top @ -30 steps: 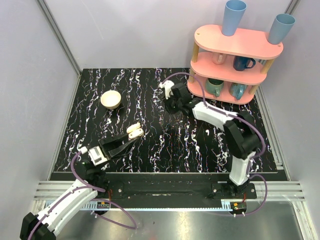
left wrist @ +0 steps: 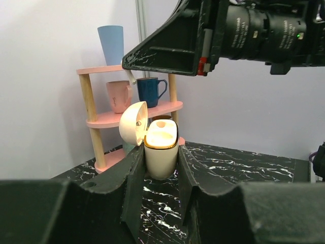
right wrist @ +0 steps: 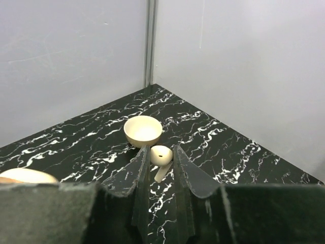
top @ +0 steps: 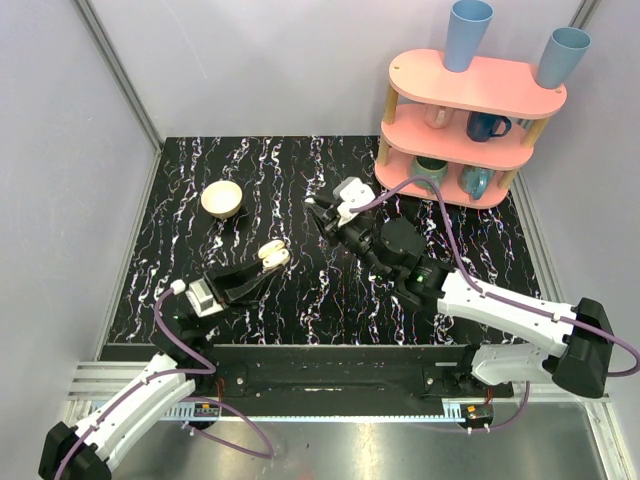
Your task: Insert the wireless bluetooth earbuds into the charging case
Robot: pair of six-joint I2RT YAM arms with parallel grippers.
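Observation:
The open white charging case [left wrist: 160,155], lid tilted back, is held upright by my left gripper, shut on it; from the top it sits at the left centre [top: 275,258]. My right gripper is shut on a white earbud [right wrist: 161,155], its stem showing below the tips. In the top view that gripper [top: 312,205] is up and right of the case; in the left wrist view the earbud's stem [left wrist: 131,77] hangs from its fingers, above and behind the case.
A cream bowl [top: 221,198] sits at the back left. A pink three-tier shelf [top: 455,142] with cups stands at the back right. The marble table around them is otherwise clear.
My right arm has swung toward the front, its gripper rising and moving slightly left with the earbud. The left gripper and case are nearly still.

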